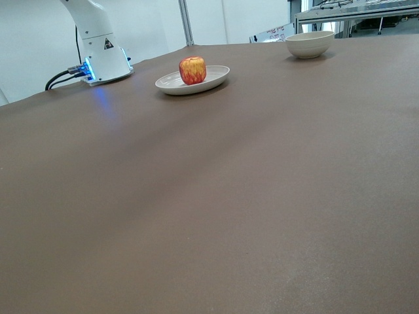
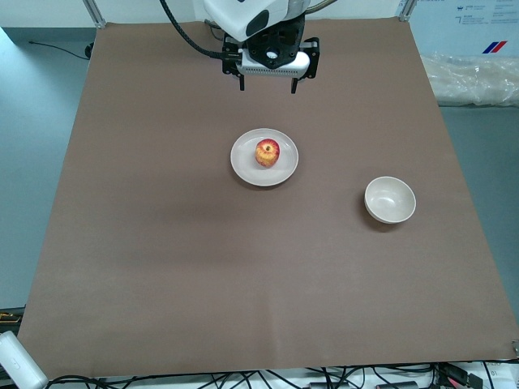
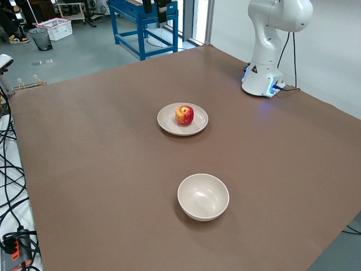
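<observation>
A red-yellow apple (image 2: 267, 152) (image 1: 192, 70) (image 3: 184, 115) sits on a white plate (image 2: 245, 167) (image 1: 169, 85) (image 3: 167, 117) in all three views. A white bowl (image 2: 390, 199) (image 1: 309, 44) (image 3: 203, 196) stands apart from the plate, empty in the left and right views. My gripper (image 2: 268, 84) hangs above the back edge of the table in the left view, high and away from the apple, with its two black fingers apart and nothing seen between them. Only part of it shows at the top of the right view.
The brown table (image 2: 203, 267) is otherwise clear, with wide free room around plate and bowl. The white arm base (image 3: 262, 79) stands at the table's edge. Cables (image 3: 11, 186) lie beyond one edge; a blue cart (image 3: 141, 34) stands on the floor beyond.
</observation>
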